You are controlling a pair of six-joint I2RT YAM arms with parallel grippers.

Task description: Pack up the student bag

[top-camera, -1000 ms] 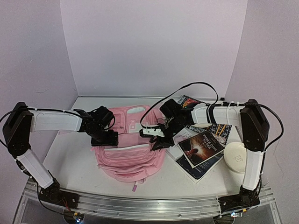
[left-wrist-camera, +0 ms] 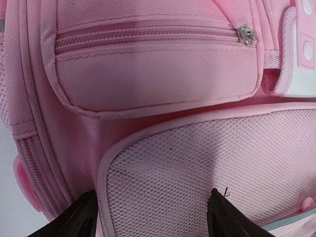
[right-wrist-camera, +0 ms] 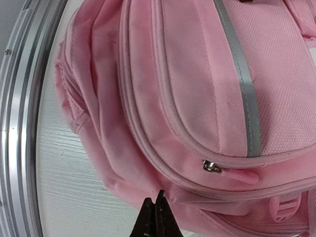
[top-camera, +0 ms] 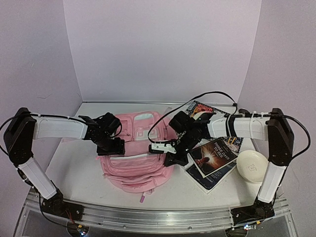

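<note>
A pink backpack (top-camera: pixel 136 177) lies flat on the table beneath both arms. In the right wrist view a pink zipper pull (right-wrist-camera: pixel 242 175) hangs from its metal slider, above and to the right of my right gripper. That gripper is shut, its fingertips meeting with nothing between them, and the pull lies outside them. Over the bag's left side, my left gripper is open, fingers apart, low over the mesh pocket (left-wrist-camera: pixel 182 158) and its piped edge. Whether the fingers touch the fabric I cannot tell.
Right of the bag lie the book "Three Days to See" (top-camera: pixel 215 157), a dark blue book (top-camera: pixel 206 184) and a patterned book (top-camera: pixel 235 144) behind. A white round plate (top-camera: pixel 252 166) stands at far right. Bare table lies left of and in front of the bag.
My right gripper has moved right and toward the front edge. The left arm has barely shifted.
</note>
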